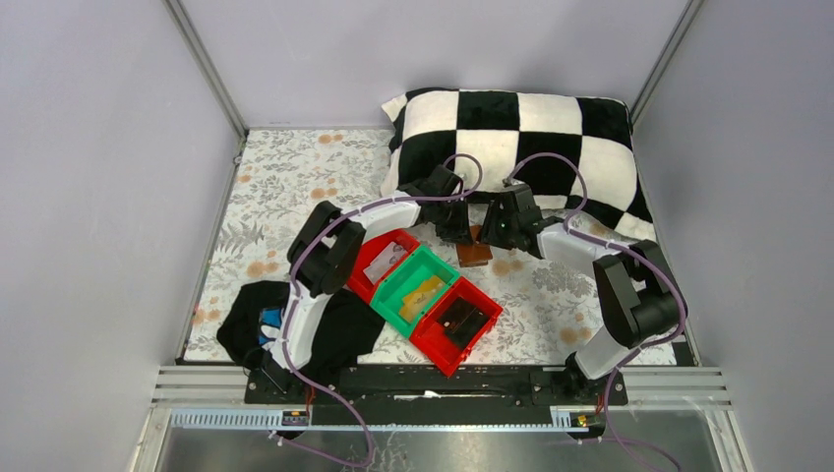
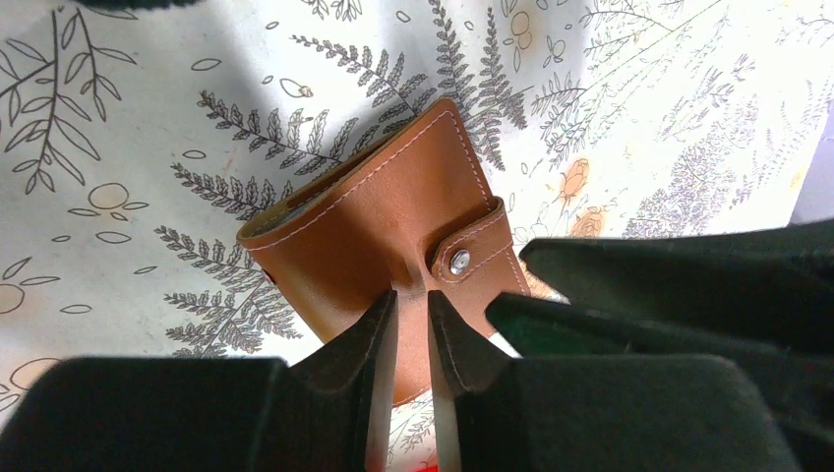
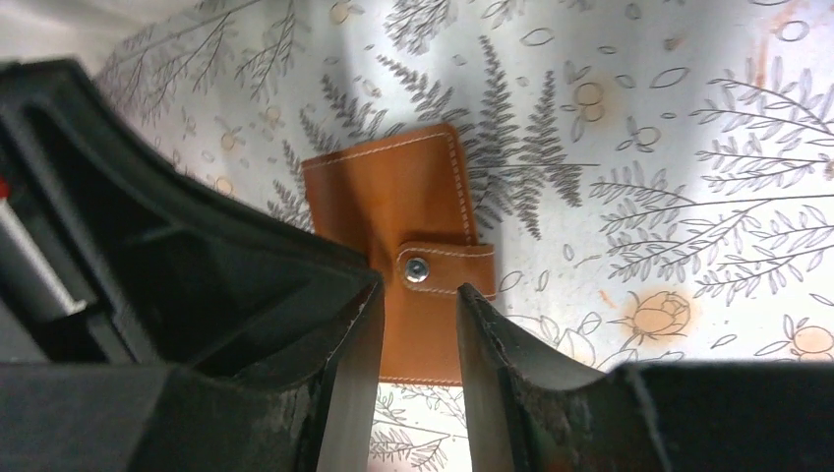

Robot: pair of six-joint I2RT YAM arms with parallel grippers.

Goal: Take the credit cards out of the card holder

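Note:
The brown leather card holder lies flat on the patterned cloth, its snap strap lying across one edge. A narrow dark gap shows along its short side in the left wrist view; no card can be made out there. My left gripper is shut on the leather, which puckers between its close-set fingertips. From the other side my right gripper reaches over the holder, open, with its fingertips on either side of the metal snap. Whether these fingertips touch the leather I cannot tell.
Close by on the front left stands a tray of red and green compartments holding cards and a dark item. A checkered cushion fills the back, and a black cloth lies front left. Free room is at the right front.

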